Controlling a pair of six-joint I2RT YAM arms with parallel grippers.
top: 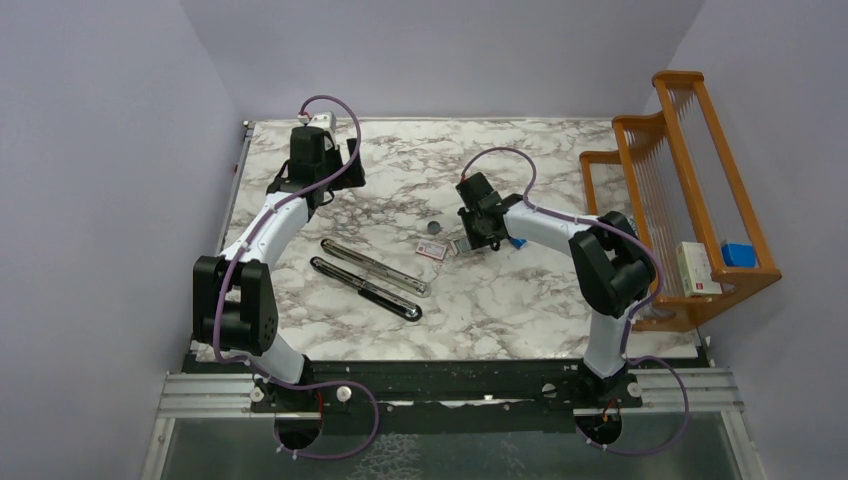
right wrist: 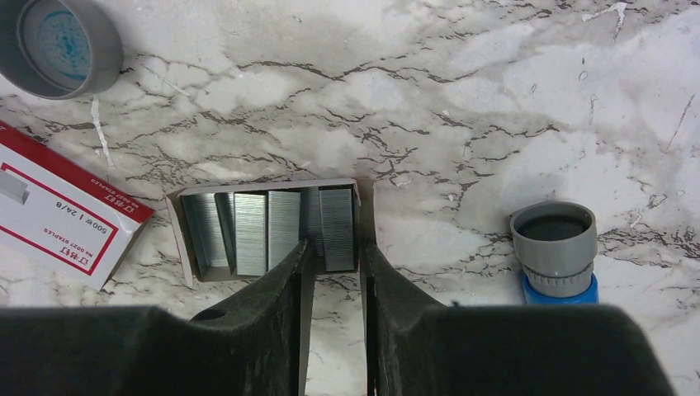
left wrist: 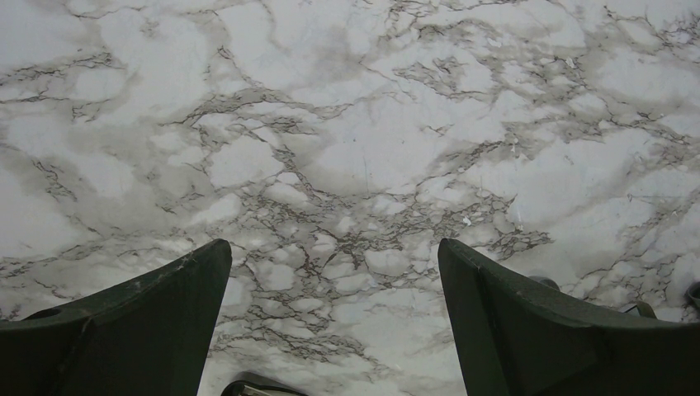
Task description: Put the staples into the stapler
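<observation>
An opened staple tray (right wrist: 268, 186) lies on the marble table with several strips of staples standing in it. In the right wrist view, my right gripper is partly open over its right end, with the rightmost staple strip (right wrist: 338, 227) between the fingertips and a narrow gap showing on the left. Two staplers lie opened out, a silver one (top: 375, 267) beside a black one. My left gripper is wide open and empty above bare table, in the top view at the back left.
Left of the tray lies a red and white staple box (right wrist: 62, 206). A small grey cup (right wrist: 70, 49) stands behind it. Right of the tray is a grey cap on a blue base (right wrist: 555, 247). A wooden rack (top: 660, 200) stands along the right side. The table's back middle is clear.
</observation>
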